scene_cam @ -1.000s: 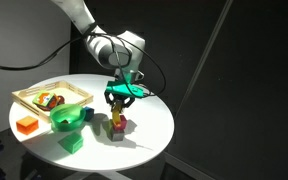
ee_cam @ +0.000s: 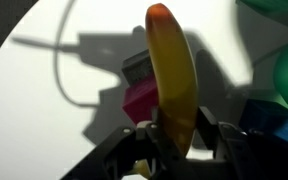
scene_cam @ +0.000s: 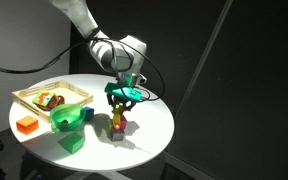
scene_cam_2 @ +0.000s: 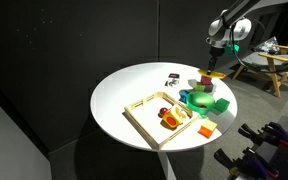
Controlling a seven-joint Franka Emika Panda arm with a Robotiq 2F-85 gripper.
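My gripper is shut on a long, smooth yellow-orange object [ee_cam: 171, 60] with a darker orange tip, which points away from the fingers. Below it in the wrist view lie a pink-red block [ee_cam: 139, 101] and a grey block [ee_cam: 137, 67], partly covered by the held object. Exterior view 1 shows the yellow-orange object [scene_cam: 117, 115] hanging down from the gripper [scene_cam: 118, 103], close over these blocks. Whether it touches them I cannot tell. In exterior view 2 the object [scene_cam_2: 213, 74] appears just above the pink-red block [scene_cam_2: 206, 82].
On the round white table [scene_cam: 144, 146], a green bowl [scene_cam: 68, 117] and a blue block [scene_cam: 88, 114] stand beside the gripper. A green block [scene_cam: 72, 143] and an orange block [scene_cam: 27, 125] lie nearer the edge. Toy food fills part of a wooden tray [scene_cam_2: 135, 112]. The table's far side is mostly clear.
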